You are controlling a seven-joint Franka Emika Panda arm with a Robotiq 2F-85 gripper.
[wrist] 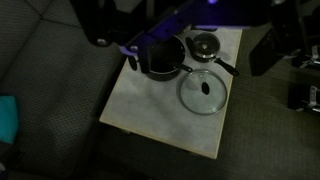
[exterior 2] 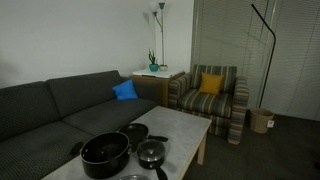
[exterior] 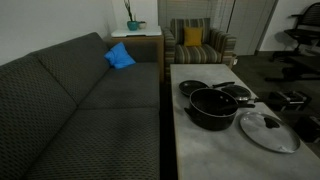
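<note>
On the light coffee table (exterior: 215, 158) stands a big black pot (exterior: 212, 112), open at the top. Beyond it lie a small black frying pan (exterior: 190, 88) and a smaller saucepan (exterior 2: 151, 153) with a dark handle. A round glass lid (exterior: 270, 133) with a dark knob lies flat on the tabletop to the pot's right. Only the wrist view shows my gripper; its dark fingers are spread wide, open, with the pot (wrist: 163, 62), saucepan (wrist: 204, 45) and lid (wrist: 203, 91) visible below and beyond. Nothing appears held between them.
A grey sofa (exterior: 120, 125) with a blue pillow (exterior: 120, 56) runs along the table's left. Behind are a striped armchair (exterior 2: 210, 98) with a yellow pillow (exterior 2: 212, 83) and a side table with a plant. The table's near part is bare.
</note>
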